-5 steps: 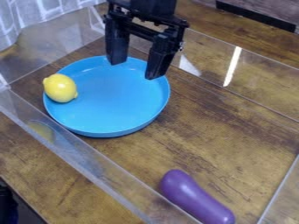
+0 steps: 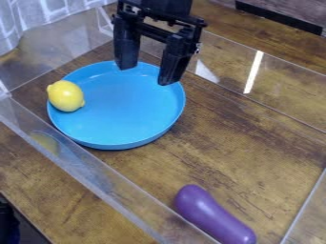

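My black gripper (image 2: pixel 149 59) hangs over the back half of a round blue plate (image 2: pixel 117 114), its two fingers spread apart with nothing visible between them. A yellow, lemon-like object (image 2: pixel 65 95) rests on the left side of the plate. A purple eggplant-like object (image 2: pixel 213 213) lies on the wooden floor at the bottom right.
Clear plastic walls (image 2: pixel 102 195) border the wooden floor (image 2: pixel 249 133) on the left, back and right. The floor to the right of the plate, above the purple object, is bare.
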